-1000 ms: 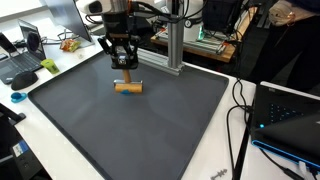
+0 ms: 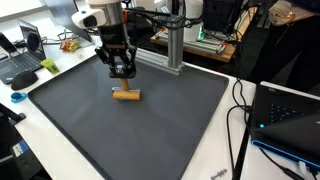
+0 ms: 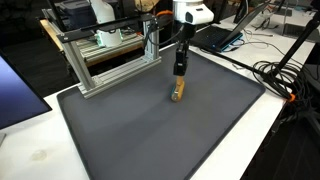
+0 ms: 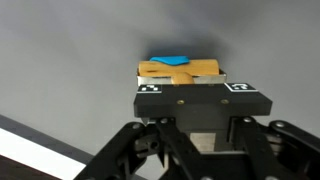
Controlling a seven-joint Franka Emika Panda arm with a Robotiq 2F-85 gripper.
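Note:
My gripper (image 2: 123, 72) points down at the back left of the grey mat, shut on the upright part of an orange-brown wooden piece. The crossbar of the wooden piece (image 2: 126, 95) lies sideways below the fingertips, so the whole looks like an upside-down T. From the other side, the second exterior view shows the wooden piece (image 3: 178, 90) low over the mat; whether it touches is hard to tell. In the wrist view its crossbar (image 4: 208, 68) shows beyond the fingers, with a small blue part (image 4: 170, 60) along its edge. The fingers hide much of the upright.
The grey mat (image 2: 130, 140) is bare in front of and to the right of the gripper. A metal frame (image 3: 110, 75) stands along one edge of it. Cables and a dark device (image 2: 285, 125) lie to the right.
The gripper and the wooden piece have moved slightly toward the camera and lower in exterior view 1. The grip looks unchanged.

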